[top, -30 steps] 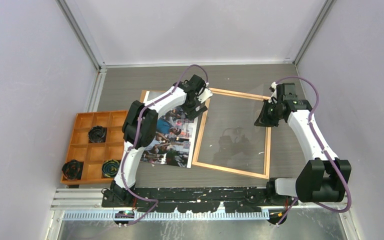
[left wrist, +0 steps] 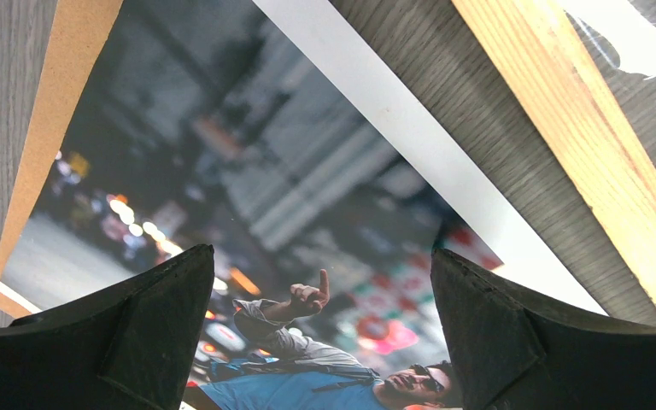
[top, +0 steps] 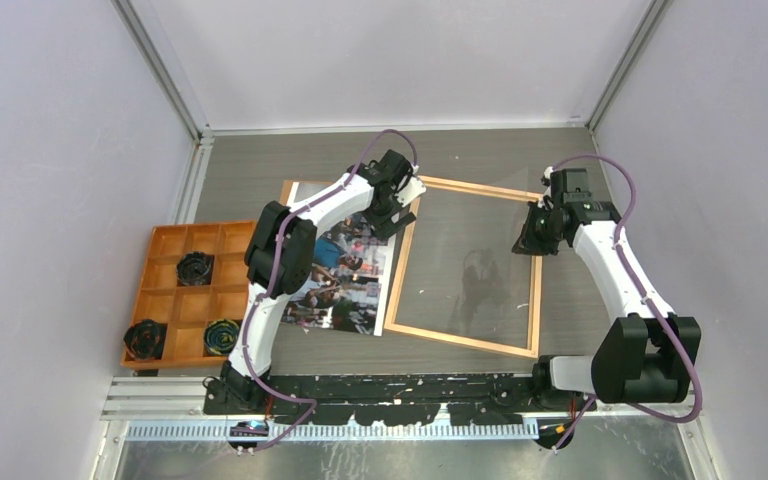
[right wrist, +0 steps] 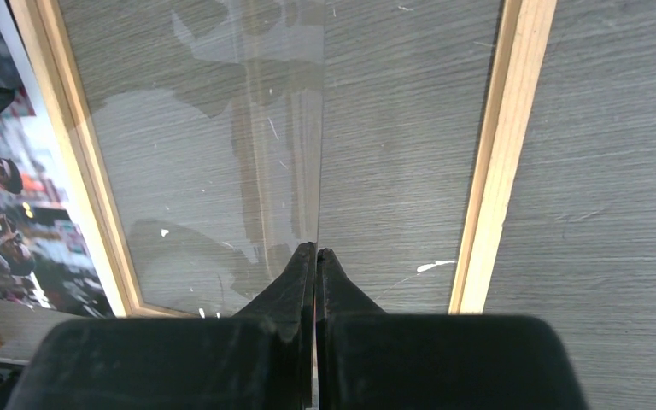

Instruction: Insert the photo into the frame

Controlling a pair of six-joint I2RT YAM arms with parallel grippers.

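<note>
The photo (top: 338,285), a crowd picture with a white border, lies on a brown backing board (left wrist: 60,94) left of the frame. Flat on the table is the wooden frame (top: 392,290), and the grey surface shows through its middle. My left gripper is open above the photo's upper part, nothing between its fingers. Over the frame's right side, my right gripper is shut; the edge of a clear sheet (right wrist: 278,171) runs straight into its fingertips. That sheet spreads leftward over the frame opening, its limits hard to see.
An orange divided tray (top: 165,270) holding dark coils stands at the left. A white reflection in the clear sheet (left wrist: 636,38) shows near the frame's upper left corner. Free table lies behind the frame and to its right.
The right gripper has shifted very slightly right. Reflections inside the frame have changed shape. The left arm, photo and frame stay where they were.
</note>
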